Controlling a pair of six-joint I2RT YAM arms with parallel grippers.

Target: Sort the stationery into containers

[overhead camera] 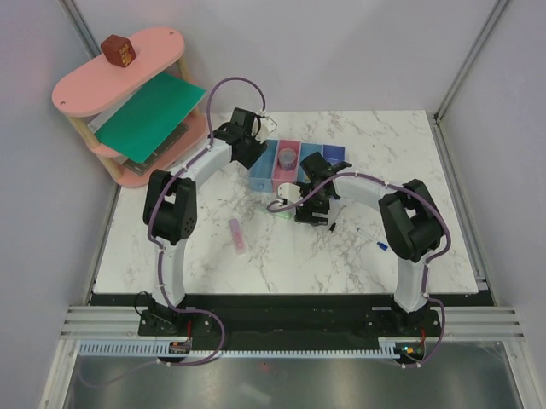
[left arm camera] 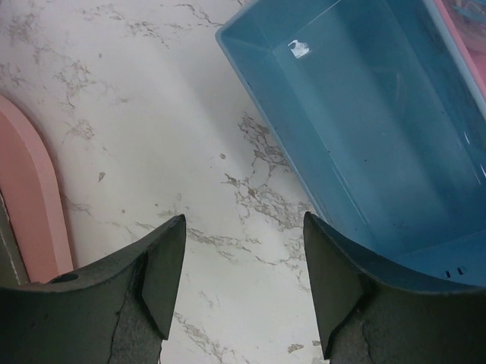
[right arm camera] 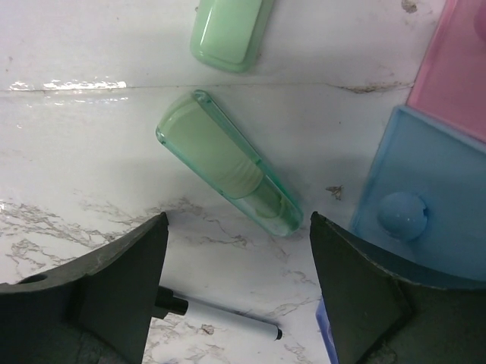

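Observation:
My right gripper hangs low over a clear green item [right arm camera: 224, 159], fingers apart either side of its lower end, in the right wrist view. A second green piece [right arm camera: 234, 26] lies beyond it; a pen [right arm camera: 231, 318] lies below. My left gripper is open and empty beside the blue container [left arm camera: 364, 129], over bare marble. In the top view, a pink item [overhead camera: 236, 234] lies on the left of the table, and a blue-tipped item [overhead camera: 375, 243] on the right.
Pink and blue containers [right arm camera: 414, 182] stand in a row at the back centre. A tiered pink shelf [overhead camera: 145, 51] fills the back left. The front middle of the table is mostly clear.

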